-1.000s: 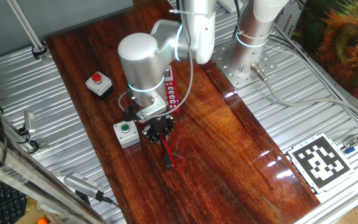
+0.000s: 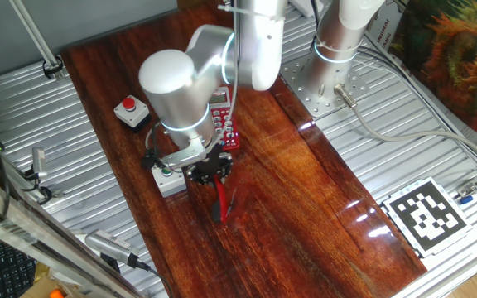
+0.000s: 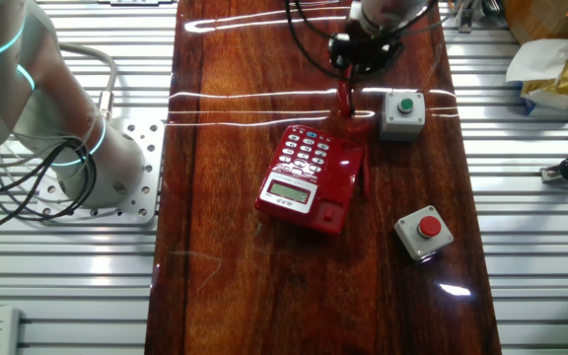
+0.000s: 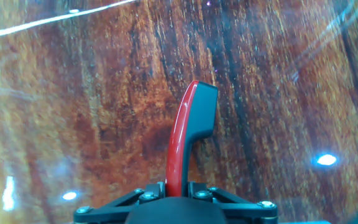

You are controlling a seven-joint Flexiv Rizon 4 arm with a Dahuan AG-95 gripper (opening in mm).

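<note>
Between the fingers of my gripper is a telephone handset (image 4: pixel 180 143), red on its back and dark on its inner side. The fingers are shut on its near part, and its far end points away over the table. In exterior view 1 the handset (image 2: pixel 221 199) hangs beneath the wrist; whether its lower end touches the wood I cannot tell. The red telephone base (image 3: pixel 309 177), with keypad and small display, lies on the table; the arm partly covers it in exterior view 1.
A grey box with a green button (image 3: pixel 403 115) stands beside the phone, close to the arm in exterior view 1. Another box with a red button (image 3: pixel 425 233) sits farther along. The wooden table (image 2: pixel 305 240) is clear toward the marker board (image 2: pixel 426 217).
Over the last second the arm and wrist have shifted slightly left in exterior view 1.
</note>
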